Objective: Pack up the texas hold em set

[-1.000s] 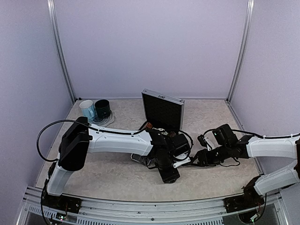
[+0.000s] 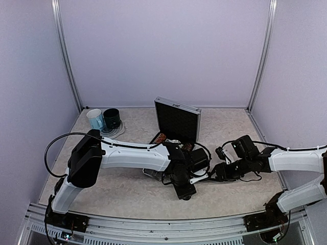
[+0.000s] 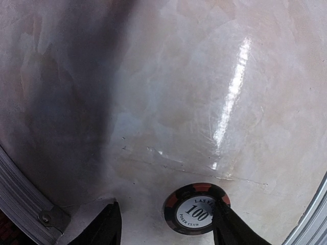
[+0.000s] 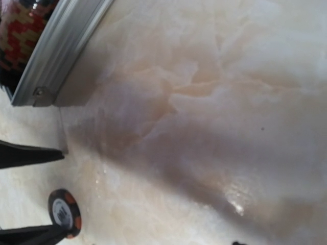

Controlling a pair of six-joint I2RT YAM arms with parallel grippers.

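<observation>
A black-and-red poker chip marked 100 lies flat on the table in the left wrist view. My left gripper is part open above the table, with the chip between its fingers in view, overlapped by the right one. In the right wrist view a chip, perhaps the same one, shows beside the lower finger, partly behind it. My right gripper is parted as well; contact with the chip cannot be told. The aluminium case stands with its lid raised, and chips show inside. My left arm covers its front.
A light blue mug and a black mug stand at the back left. The case's metal corner is close to the right gripper. Both grippers are close together near the table's middle; the table's back right is clear.
My left arm has shifted slightly to the right over the last second, uncovering a bit more of the chips in the case. The right arm looks unmoved.
</observation>
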